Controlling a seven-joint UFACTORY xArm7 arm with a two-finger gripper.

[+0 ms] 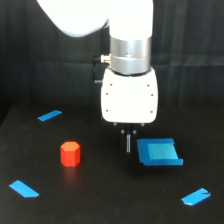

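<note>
My gripper points straight down, just left of a blue square tray on the black table. Its thin fingers are dark against the dark background, so how far apart they stand is hard to make out. A red hexagonal block rests on the table to the left, well apart from the gripper.
Blue tape strips mark the black surface: one at the far left, one at the near left and one at the near right. Between the red block and the gripper the table is clear, as is the front middle.
</note>
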